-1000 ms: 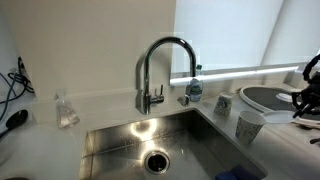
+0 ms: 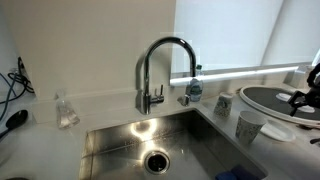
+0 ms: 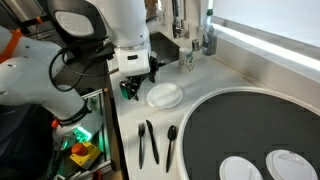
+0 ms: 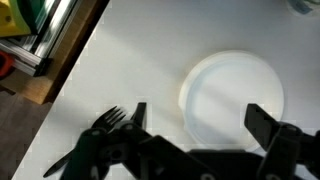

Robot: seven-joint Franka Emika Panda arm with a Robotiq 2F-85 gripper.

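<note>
A round white plate point(image 4: 232, 100) lies flat on the pale counter point(image 3: 190, 145), seen from above in the wrist view. My gripper is open above the plate's near left side, its black fingers point(image 4: 252, 118) wide apart and nothing held between them. In exterior view 2 the gripper point(image 3: 139, 82) hangs just left of the plate point(image 3: 164, 95). A fork point(image 3: 142, 145), a knife point(image 3: 153, 140) and a spoon point(image 3: 171, 143) lie in front of the plate. Only part of the gripper point(image 2: 302, 101) enters exterior view 1, at the right edge.
A metal sink point(image 2: 120, 135) with a tall faucet point(image 2: 147, 75) is left of two cups point(image 2: 249, 126). A soap bottle point(image 2: 195, 88) stands behind. The large dark oval surface point(image 3: 250, 115) bears white discs. A cluttered open drawer point(image 3: 100, 165) is below the arm.
One second ago the plate was higher, at the gripper in exterior view 1; now it is down on the counter. The gripper has since risen slightly and now holds nothing.
</note>
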